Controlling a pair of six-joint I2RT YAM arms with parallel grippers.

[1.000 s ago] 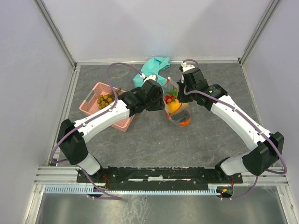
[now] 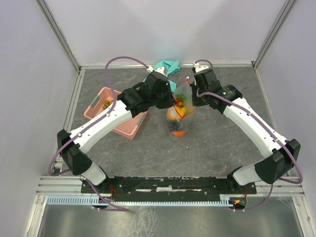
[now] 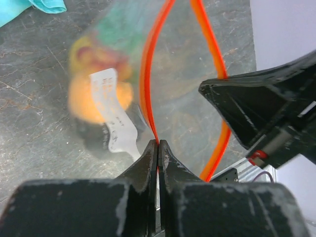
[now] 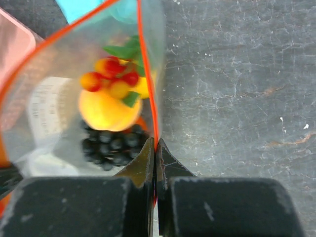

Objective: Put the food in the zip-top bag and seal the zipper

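A clear zip top bag [image 2: 186, 93] with an orange rim hangs between my two grippers, its mouth spread apart. Inside lie a yellow-orange fruit [image 4: 107, 109], a red and yellow bunch with green leaves [image 4: 116, 78], and dark grapes [image 4: 112, 146]. My left gripper is shut on the orange rim on one side. On the opposite side, my right gripper is also shut, with the thin orange rim [image 4: 147, 79] between its fingertips. A white label [image 3: 112, 108] shows on the bag's wall.
The pink basket [image 2: 129, 129] stands at the left, partly hidden under my left arm, with round olive-coloured items [image 2: 107, 103] in it. A turquoise cloth [image 2: 170, 66] lies behind the bag. Grey table is clear in front.
My left gripper has moved slightly right and now holds the rim. The bag's lower part has swung leftward, and its mouth looks taller and narrower from above. The right arm has barely moved.
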